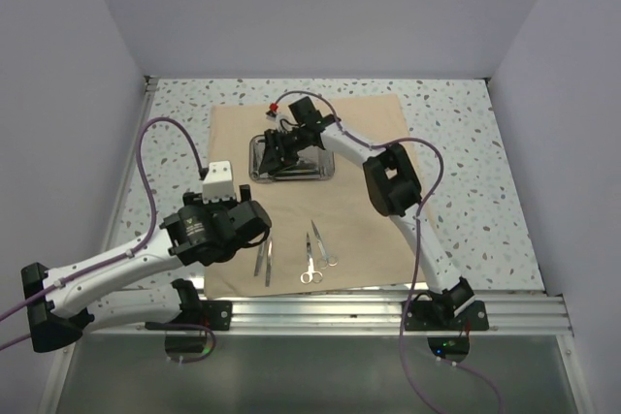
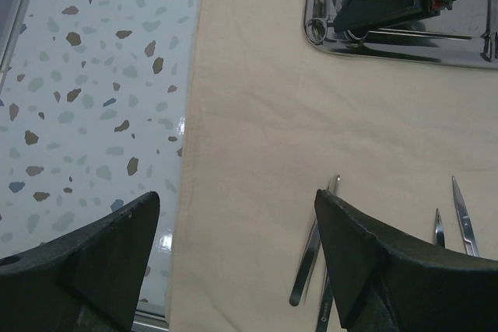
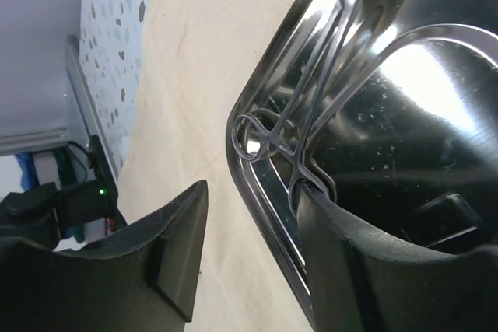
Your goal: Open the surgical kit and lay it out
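The steel tray (image 1: 322,172) lies on the beige cloth (image 1: 369,239). My right gripper is down at the tray's near-left corner, part open, one finger among the ring handles of instruments (image 3: 303,138) inside. My left gripper hovers above the cloth's left part, fingers apart, nothing visible between them. Below it lie two slim instruments (image 1: 269,264), tweezers-like, and to their right two scissor-like instruments, one (image 1: 310,264) beside the other (image 1: 324,254).
The speckled table (image 1: 475,181) is bare either side of the cloth. The cloth's middle below the tray and its right part beside the arm are clear.
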